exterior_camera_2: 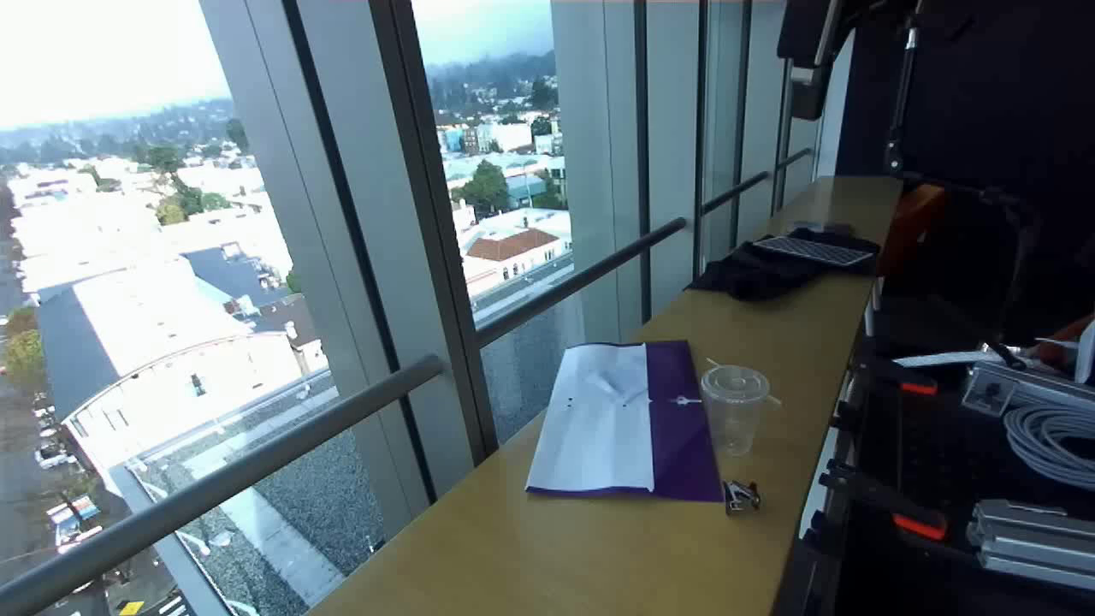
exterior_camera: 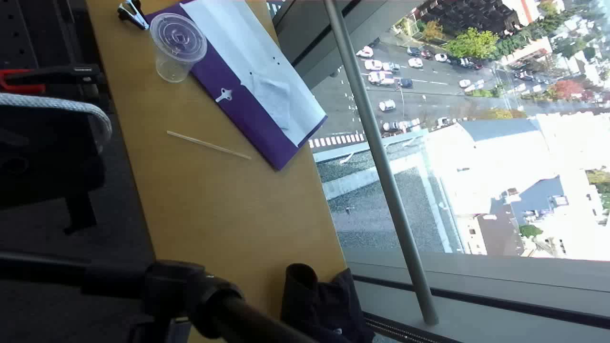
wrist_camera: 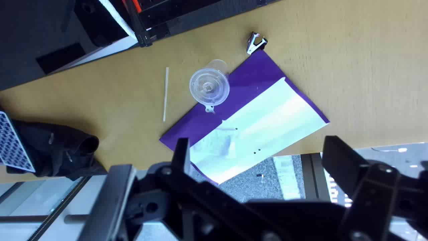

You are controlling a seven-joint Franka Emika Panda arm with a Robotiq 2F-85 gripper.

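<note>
My gripper stands open in the wrist view, above the counter, with nothing between its widely parted fingers. Beneath it lies an open purple folder (wrist_camera: 256,74) holding a white sheet (wrist_camera: 256,124). A clear plastic cup (wrist_camera: 209,86) with a lid stands upright by the folder's purple side; in exterior view 2 the cup (exterior_camera_2: 734,421) looks empty. Apart from both, a thin pale straw (exterior_camera: 208,145) rests on the bare wood. At the folder's corner sits a small black-and-silver staple remover (wrist_camera: 256,43).
A dark cloth (wrist_camera: 64,146) with a grid-patterned panel (wrist_camera: 14,142) lies at one end of the counter. The window rail (exterior_camera_2: 395,385) runs along one long side, and dark equipment borders the other. Bare wood (exterior_camera: 246,211) is free between straw and cloth.
</note>
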